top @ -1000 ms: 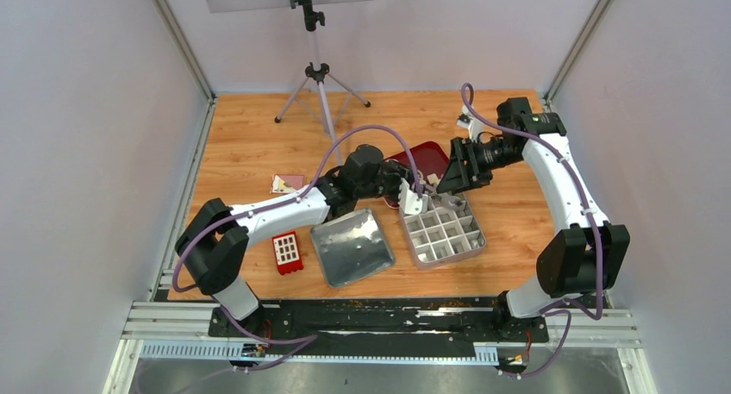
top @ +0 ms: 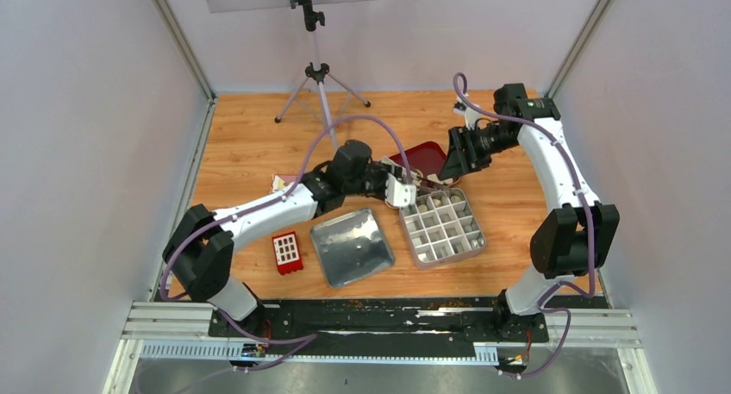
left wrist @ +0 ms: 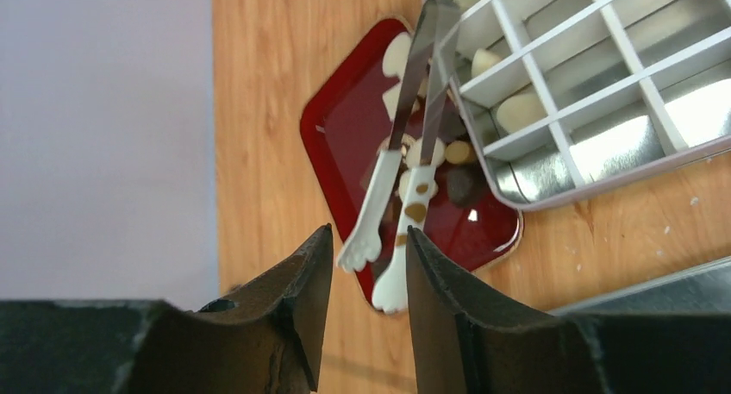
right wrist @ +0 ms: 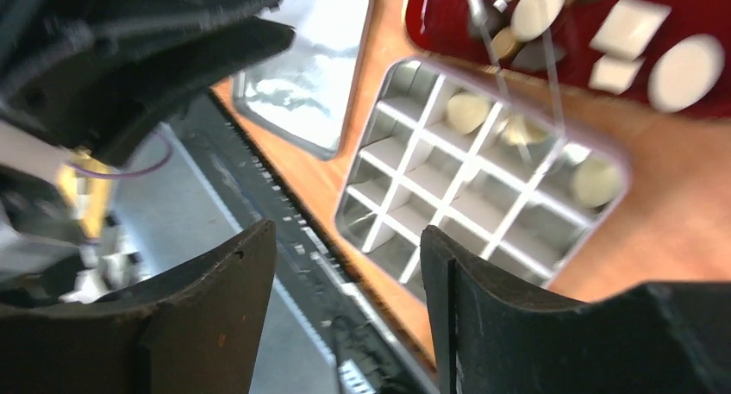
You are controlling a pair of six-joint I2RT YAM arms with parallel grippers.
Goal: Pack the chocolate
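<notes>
A red tray (top: pixel 422 153) with round and square chocolates lies behind the silver divided box (top: pixel 441 230), which holds pale pieces in some compartments along its back. Metal tongs with white handles (left wrist: pixel 376 204) rest across the tray, blades reaching over the box's edge. My left gripper hovers above the handles in the left wrist view, its fingers apart. My right gripper is over the box in the right wrist view, fingers wide apart; no held object shows between them.
An empty metal tray (top: pixel 352 247) is left of the box. A red box with white squares (top: pixel 287 253) lies at the front left, a flat packet behind my left arm. A tripod (top: pixel 317 75) stands at the back.
My left gripper has drawn slightly left and back from the box, exposing more of it. My right gripper has moved toward the back and slightly right.
</notes>
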